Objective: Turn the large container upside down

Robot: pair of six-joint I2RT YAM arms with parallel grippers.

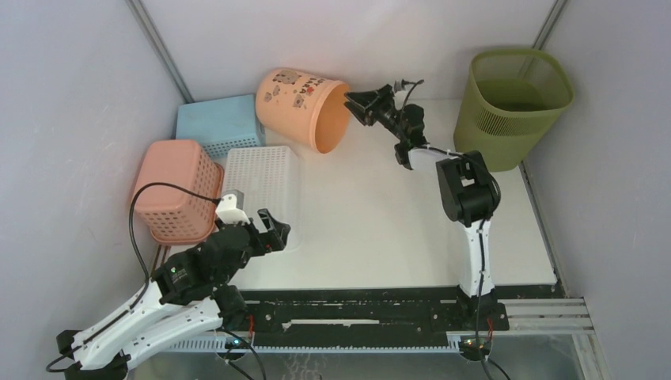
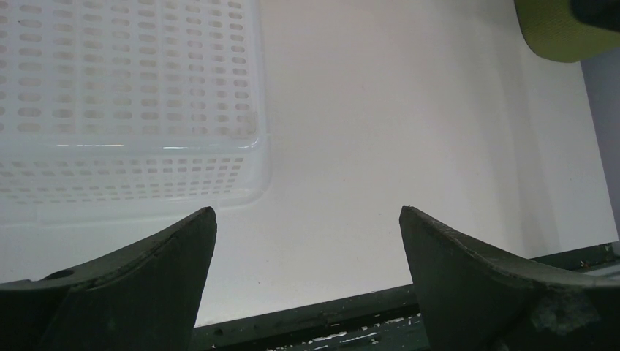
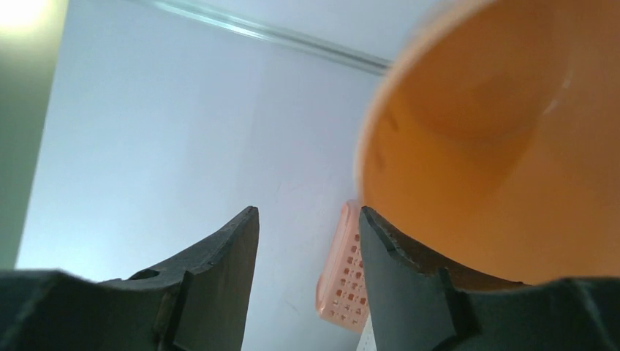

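Note:
The large orange container, printed with dark figures and lettering, lies tipped on its side at the back, its mouth turned right. Just right of that mouth, my right gripper stands open and empty. In the right wrist view, the container's inside fills the right part, and its rim passes behind the right-hand finger. My left gripper is open at the front left, by the white basket. Its spread fingers have only bare table between them in the left wrist view.
A blue basket touches or nearly touches the container's base. The upturned white basket and a pink basket stand on the left. An upright green basket stands at back right. The table's middle is clear.

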